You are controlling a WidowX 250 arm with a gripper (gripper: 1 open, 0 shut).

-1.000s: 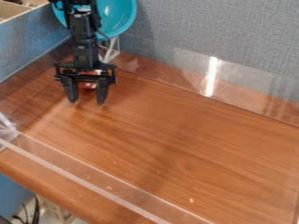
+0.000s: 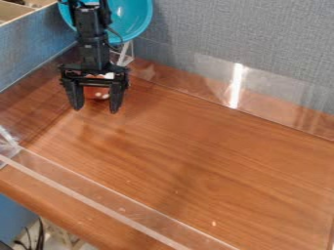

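Observation:
My gripper (image 2: 96, 104) is open over the wooden table (image 2: 196, 176) near its back left corner, its two dark fingers apart and pointing down. A small red and white object (image 2: 97, 92) is partly visible between and behind the fingers; the arm hides much of it, and I cannot tell what it is.
A blue round bowl-like object (image 2: 129, 18) is at the back behind the arm. A low clear barrier runs along the table's edges, with a grey wall (image 2: 235, 39) behind. The middle and right of the table are clear.
The fingers were slightly closer together about a second ago and now stand farther apart. The gripper has moved slightly up and left compared with about a second ago.

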